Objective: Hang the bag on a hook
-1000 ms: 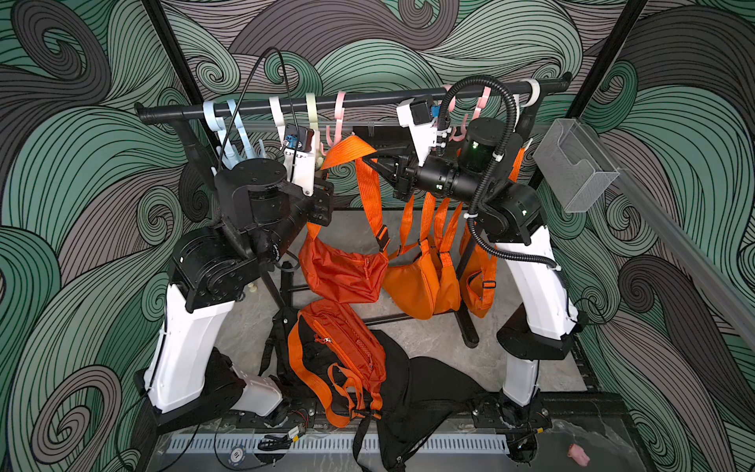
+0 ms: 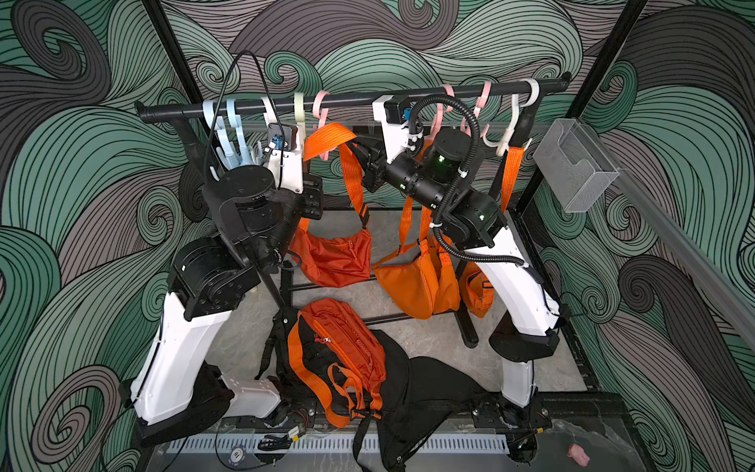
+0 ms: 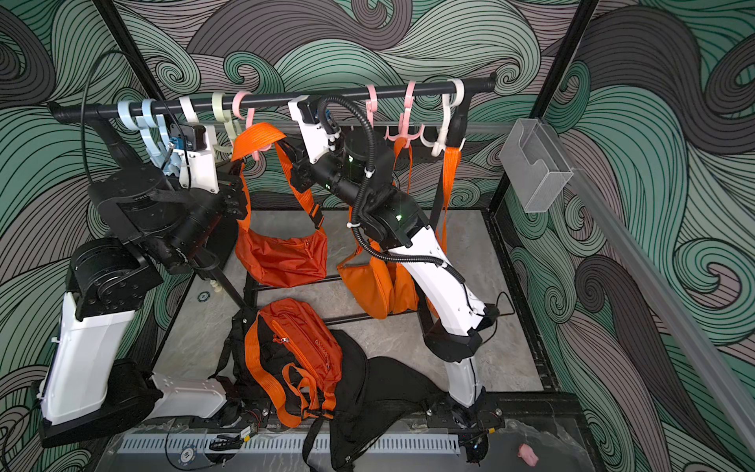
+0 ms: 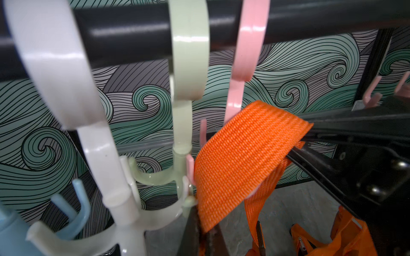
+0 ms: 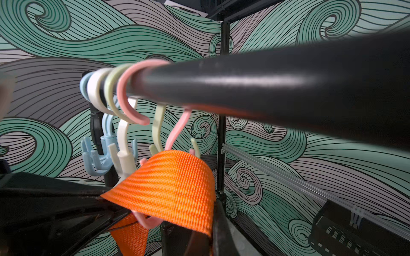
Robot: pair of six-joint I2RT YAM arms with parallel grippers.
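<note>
A red-orange bag (image 2: 330,259) hangs by its orange strap (image 4: 247,157), which arches between my grippers among the hooks on the rail (image 2: 377,98). In the left wrist view my left gripper is shut on the strap's near end, to the right of the white hook (image 4: 123,204) and green hook (image 4: 181,123). My right gripper (image 2: 358,157) is shut on the strap's other side. The pink hook (image 5: 179,128) is partly behind the strap in the right wrist view; whether the strap rests on it I cannot tell.
More orange bags (image 2: 413,283) hang at the right. Blue hooks (image 3: 153,133) hang at the left. Bags (image 2: 338,354) lie on the floor below. A grey mesh holder (image 2: 574,165) is at the right wall.
Both grippers have moved left along the rail with the strap; the right one also went slightly up. The hanging red bag has moved left and a little up.
</note>
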